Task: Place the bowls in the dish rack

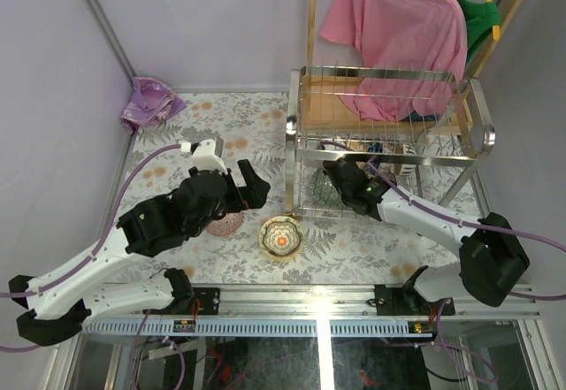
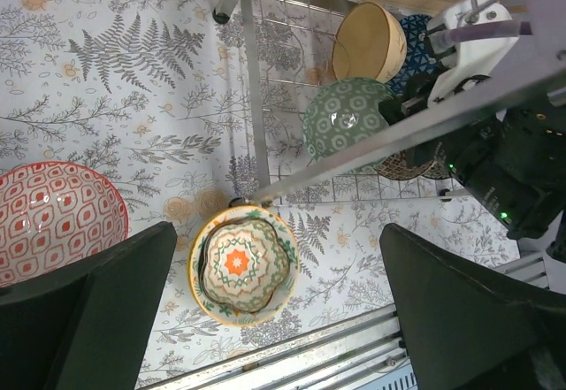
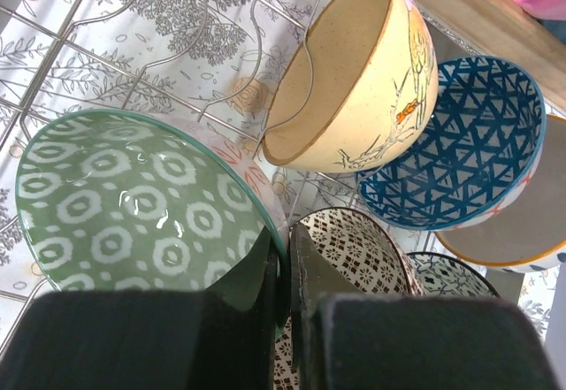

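Observation:
My right gripper is shut on the rim of a green patterned bowl [image 3: 133, 204], which is tilted inside the lower tier of the metal dish rack [image 1: 294, 156]. In that tier lean a yellow bowl [image 3: 376, 80], a blue bowl [image 3: 460, 142], a white bowl [image 3: 517, 204] with an orange rim and dark patterned bowls [image 3: 349, 240]. My left gripper [image 1: 250, 187] is open and empty above the table, left of the rack. Below it, a red patterned bowl [image 2: 57, 217] and a yellow-rimmed bowl [image 2: 212, 284] with a smaller scalloped bowl [image 2: 245, 262] inside rest on the cloth.
A purple cloth [image 1: 150, 104] lies at the back left corner. Behind the rack hang a pink shirt [image 1: 398, 27] and a green garment [image 1: 478, 20]. The rack's upper tier is empty. Its front bar [image 2: 398, 133] passes over the right gripper. Free cloth lies at the back left.

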